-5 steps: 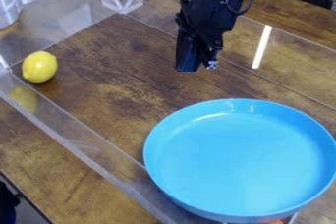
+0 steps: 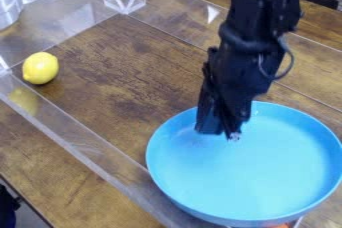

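Observation:
My gripper [image 2: 217, 120] is in the middle right of the camera view, low over the back-left part of a large blue plate [image 2: 249, 180]. It looks shut, and nothing shows between its fingers; its dark body hides part of the plate's back rim. A yellow lemon [image 2: 40, 68] lies at the far left, well apart from the gripper and the plate.
The wooden table [image 2: 114, 87] is bare between the lemon and the plate. Clear plastic edging runs along the left and back. A small orange object [image 2: 278, 225] peeks out under the plate's front edge.
My gripper has come forward and down from the back of the table to over the blue plate. The plate and lemon have not visibly moved.

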